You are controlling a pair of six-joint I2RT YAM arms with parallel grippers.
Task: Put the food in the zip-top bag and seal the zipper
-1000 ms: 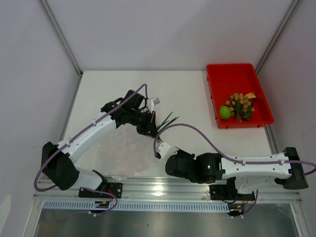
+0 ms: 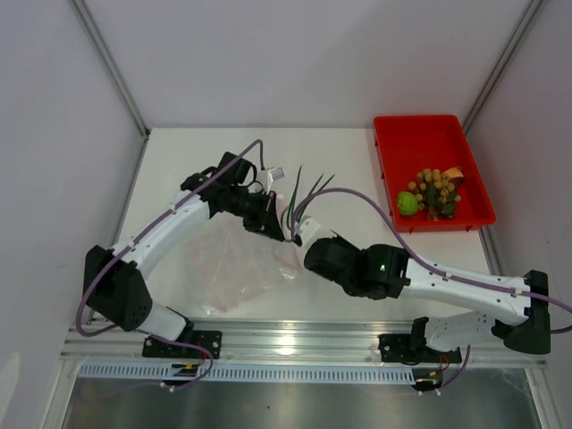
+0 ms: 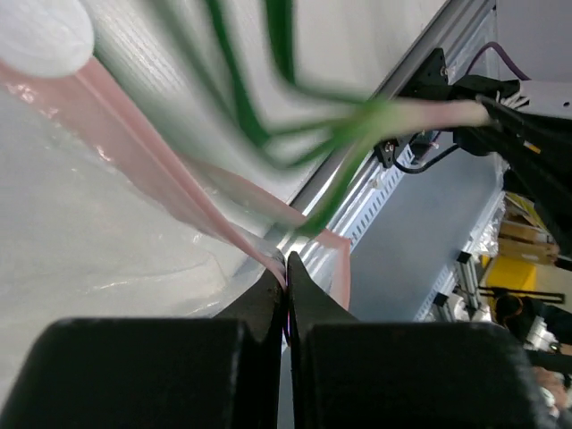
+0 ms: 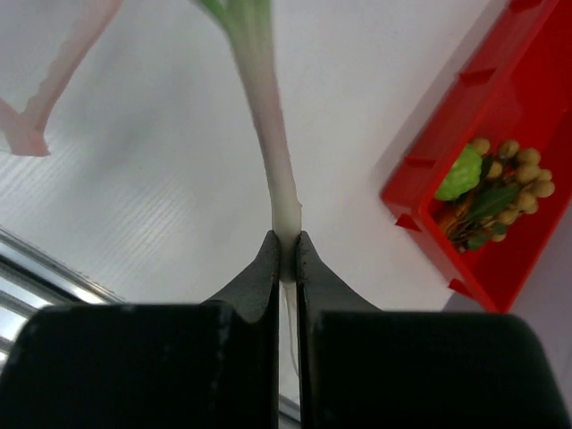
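The clear, pink-edged zip bag (image 2: 231, 268) lies on the left half of the table. My left gripper is shut on its thin pink rim (image 3: 147, 143), beside the slack mouth. A green onion (image 4: 273, 152), white stalk with long green leaves, is pinched near its root end by my right gripper. In the left wrist view its leaves (image 3: 241, 98) are blurred and pass over the bag's far edge; whether any reach inside cannot be told. From above, the leaves point up and away just right of my left gripper (image 2: 288, 239).
A red bin (image 2: 429, 143) stands at the back right, holding a green vegetable (image 2: 407, 204) and a bunch of small tan round foods (image 2: 435, 183). Bare table lies between the bag and the bin. A metal rail (image 2: 286, 332) runs along the front edge.
My right gripper has moved up and slightly right with the onion, whose leaves now spread farther back. My left gripper has shifted back slightly, with the bag's edge following.
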